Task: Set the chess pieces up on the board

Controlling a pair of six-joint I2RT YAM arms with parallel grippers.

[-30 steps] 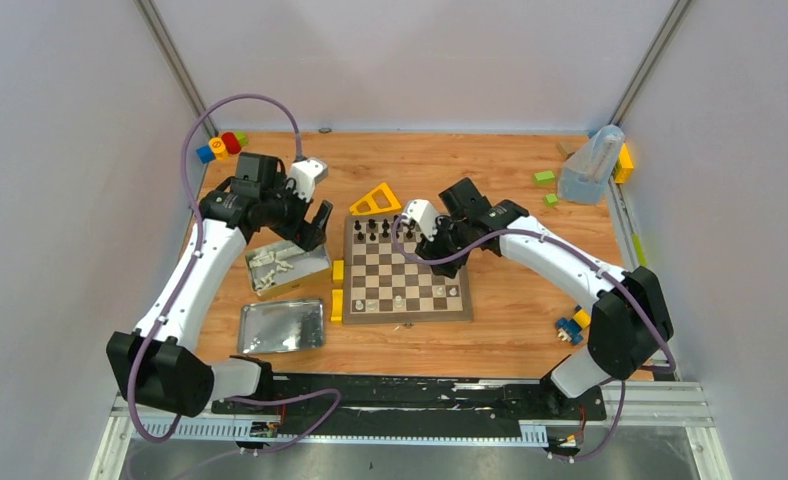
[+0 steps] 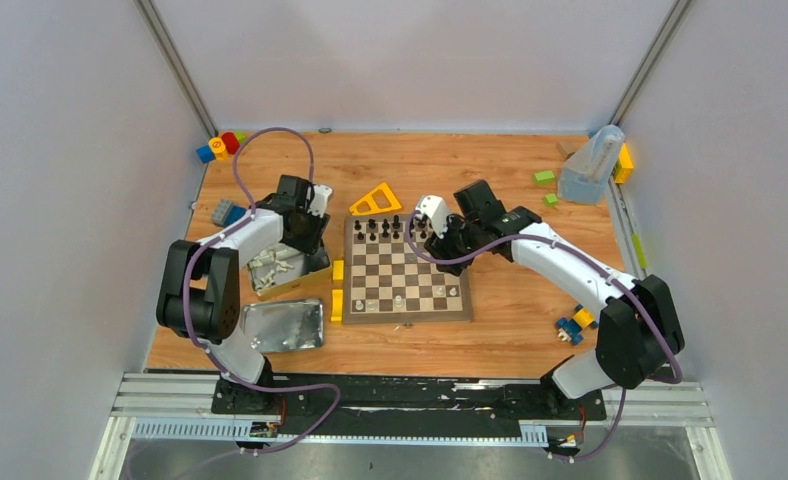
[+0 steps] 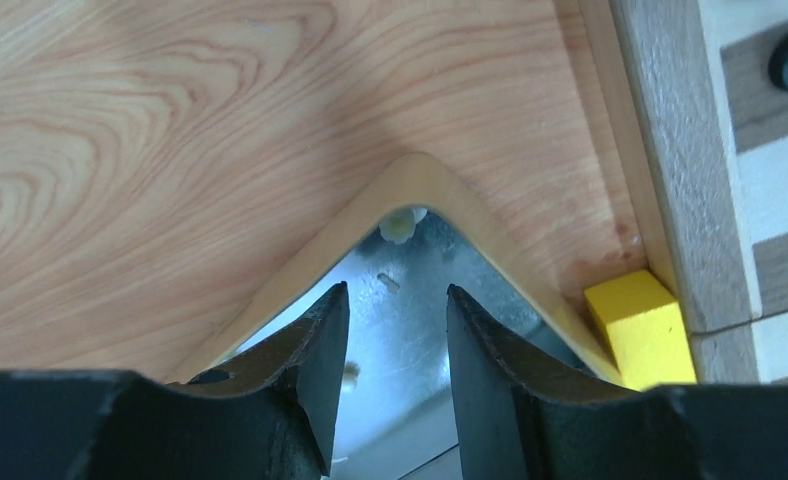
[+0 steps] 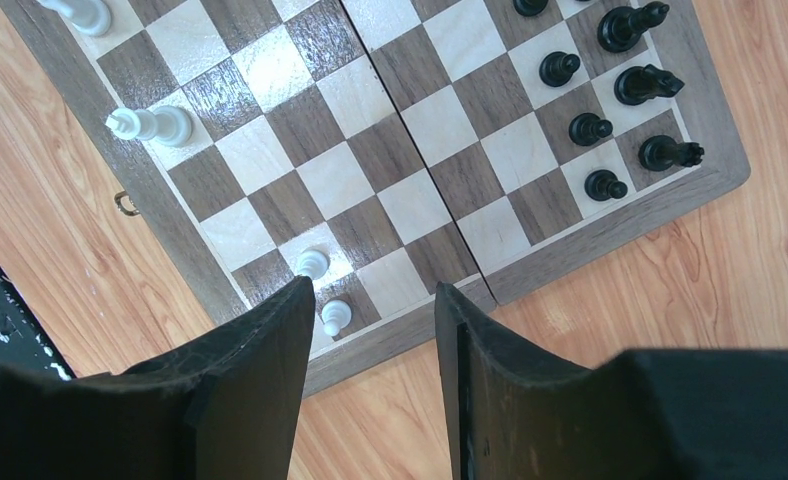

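The chessboard [image 2: 400, 310] carries black pieces along its far side and a few white ones near its front; a white pawn [image 4: 336, 316] and another [image 4: 311, 263] stand by one edge. My left gripper is over the box [image 3: 505, 255] of white pieces, fingers part open, with a white piece [image 3: 398, 224] in the corner beyond them and nothing visibly held. My right gripper hangs above the board's right part, fingers apart and empty.
A metal tray [image 2: 282, 325] lies in front of the box. Yellow blocks [image 3: 638, 330] sit between box and board. A yellow triangle [image 2: 375, 205] is behind the board; toy blocks and a plastic container [image 2: 585, 175] stand at the sides.
My left arm has folded back and its gripper has lowered over the box. My right gripper has shifted slightly to the right.
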